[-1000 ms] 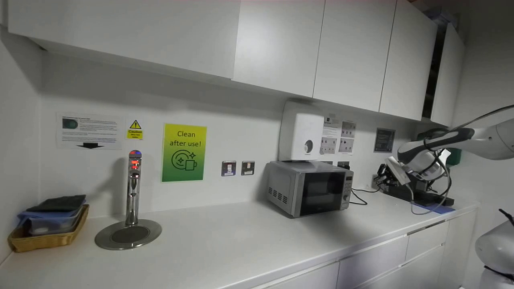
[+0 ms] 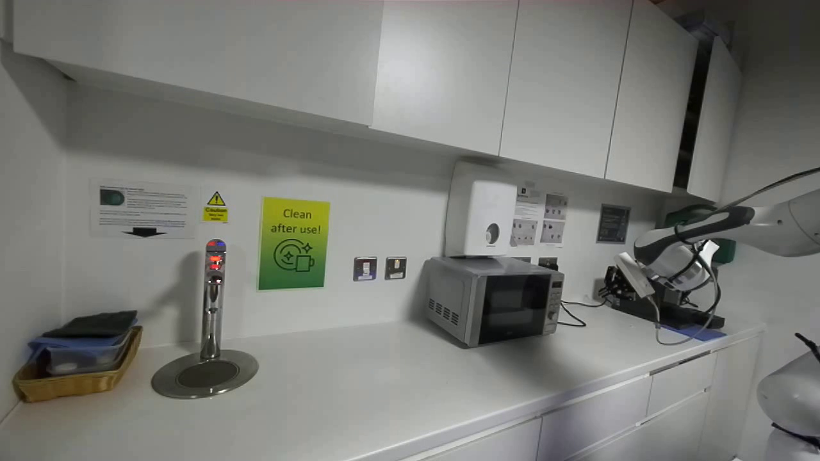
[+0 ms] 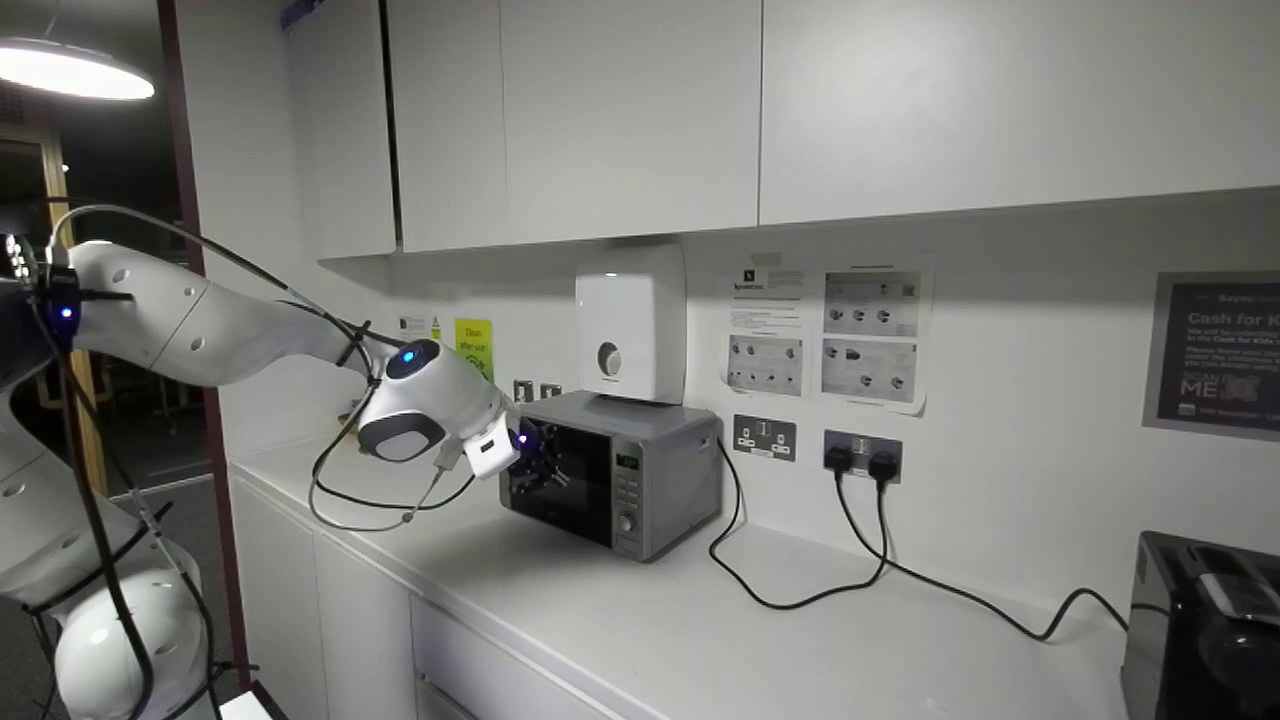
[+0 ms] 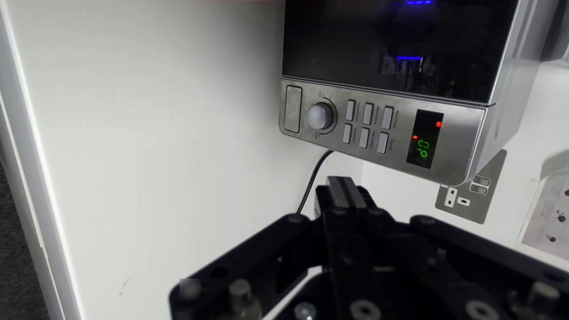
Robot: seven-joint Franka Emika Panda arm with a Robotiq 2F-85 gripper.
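A silver microwave (image 2: 450,301) stands on the white counter with its dark door (image 4: 373,42) closed. Below that door in the wrist view runs the control panel, with a round knob (image 4: 320,115), several grey buttons (image 4: 368,114) and a lit display (image 4: 425,138). My gripper is shut, its two fingertips together and nothing showing between them. In that view the fingertips appear just beyond the panel's edge, apart from the buttons. In exterior view 2 the gripper (image 3: 554,468) overlaps the microwave's front (image 3: 588,510); how far off it is cannot be told there.
A white dispenser (image 2: 480,211) is on the wall above the microwave. Black cables (image 3: 768,596) cross the counter from the sockets (image 3: 861,456) to a dark appliance (image 3: 1200,636). A tap (image 2: 211,307) and a wicker basket (image 2: 84,381) occupy the far left. Between them and the microwave, the counter (image 2: 338,384) is clear.
My gripper and wrist have shifted very slightly, and the cable loop under the arm hangs a touch differently. The microwave and everything on the counter are where they were.
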